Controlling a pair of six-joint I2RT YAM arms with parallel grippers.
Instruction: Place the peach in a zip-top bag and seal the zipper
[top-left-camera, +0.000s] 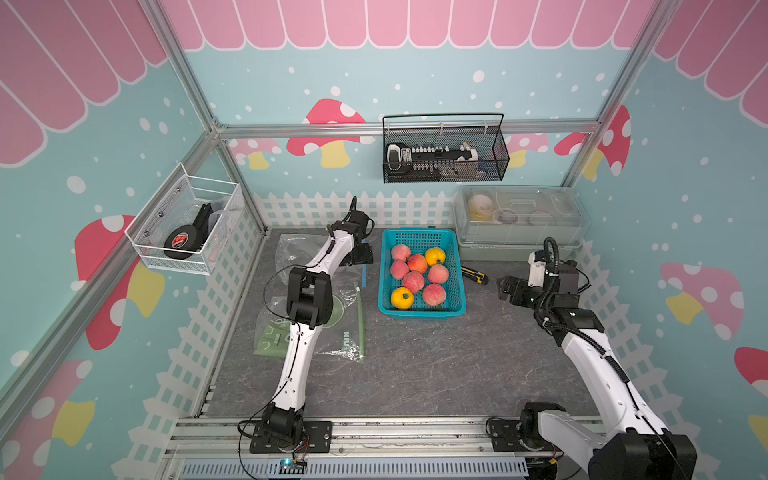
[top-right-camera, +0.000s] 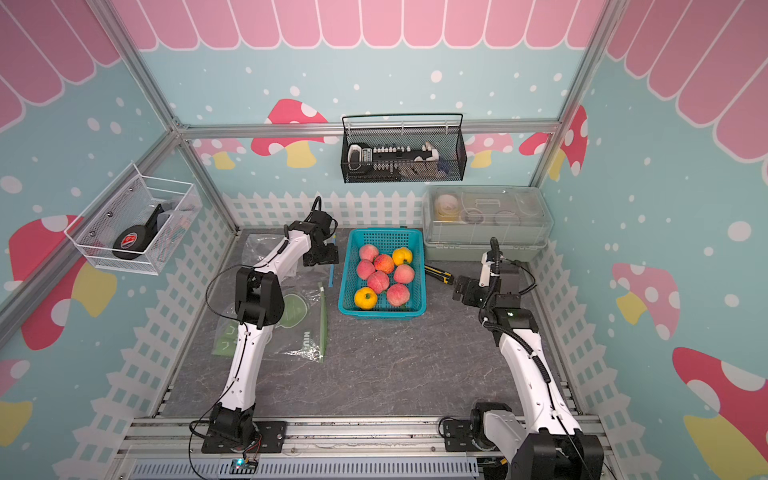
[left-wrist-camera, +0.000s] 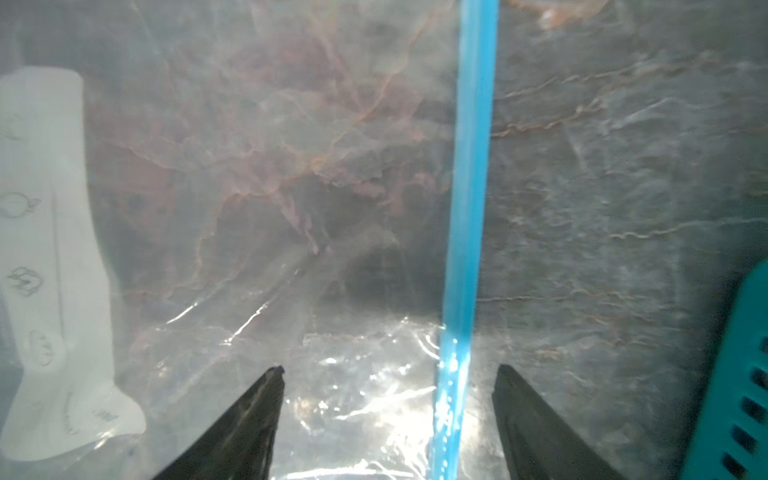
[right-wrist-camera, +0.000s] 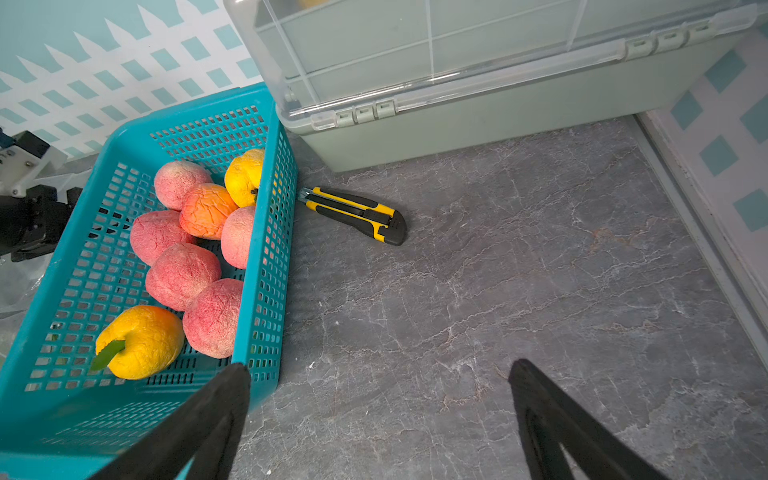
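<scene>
Clear zip bags lie flat on the left of the table, one with a green zipper strip (top-left-camera: 360, 320), another with a blue strip (left-wrist-camera: 468, 208). My left gripper hangs open over the blue-strip bag, that strip running between its fingers in the left wrist view, nothing held. Several peaches (right-wrist-camera: 181, 274) sit in a teal basket (top-left-camera: 420, 313) at the middle, with yellow fruit among them. My right gripper stands open and empty to the right of the basket.
A yellow-black utility knife (right-wrist-camera: 352, 209) lies right of the basket, in front of a lidded storage box (top-left-camera: 520, 216). Wire baskets hang on the back and left walls. The front middle of the table is clear.
</scene>
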